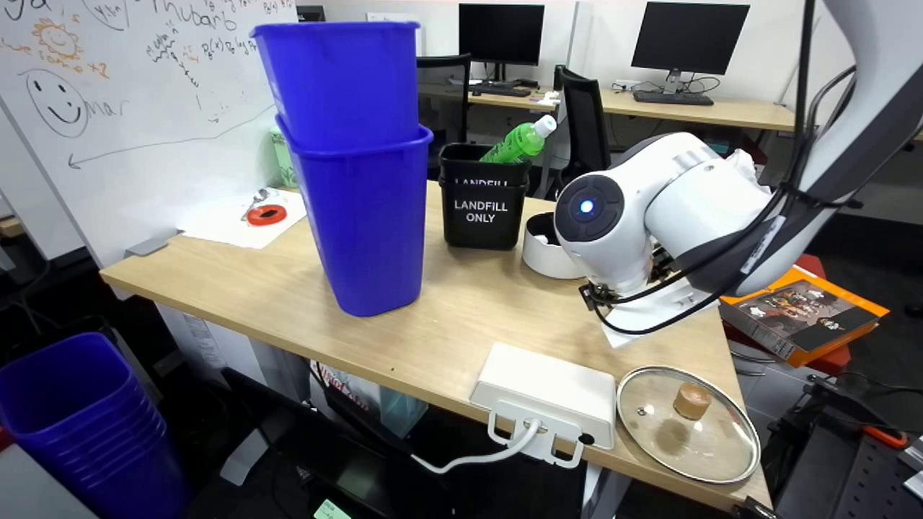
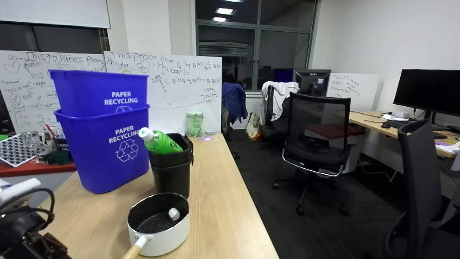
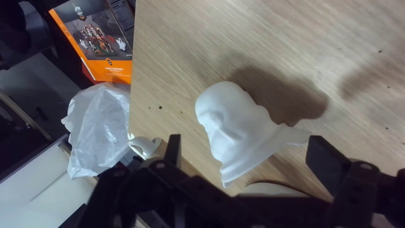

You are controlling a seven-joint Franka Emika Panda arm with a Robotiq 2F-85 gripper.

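Note:
A white sculpted figure, like a hooded head, lies on the wooden table in the wrist view. My gripper is open above it, one dark finger to the figure's left and the other to its right. Neither finger visibly grips it; how far above it they are, I cannot tell. In exterior view 1 the arm hides the figure, and the gripper is low over the table. Exterior view 2 shows only part of the dark gripper assembly at the lower left.
A white pot with a small white item inside stands near the black landfill bins. Tall blue bins are farther left. A glass lid and white box line the front edge. Mid-table is clear.

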